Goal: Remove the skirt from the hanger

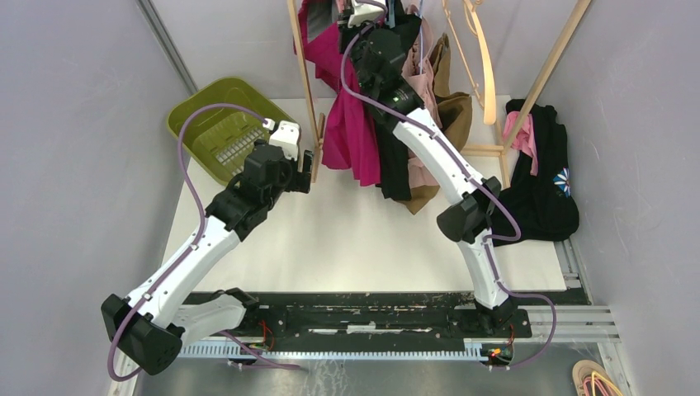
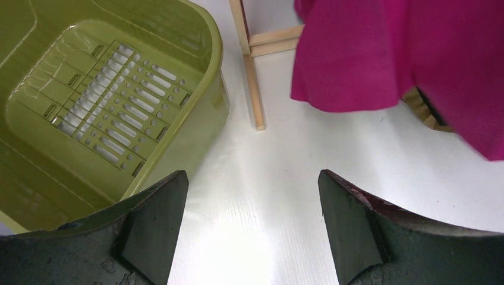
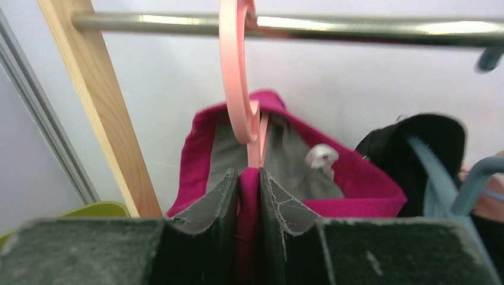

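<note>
A magenta garment [image 1: 351, 140] hangs from a pink hanger [image 3: 235, 77] on the metal rail [image 3: 374, 28] of a wooden rack. In the right wrist view, my right gripper is closed in on a narrow fold of the magenta fabric just below the hanger, with grey lining visible behind. My left gripper stands open and empty beside the green basket, in front of and below the magenta cloth.
The green basket [image 1: 190, 124] is at the back left. Black, pink and brown garments [image 1: 454, 115] hang to the right on the rack [image 1: 541, 74]. A dark pile [image 1: 536, 206] lies at the right. The front table is clear.
</note>
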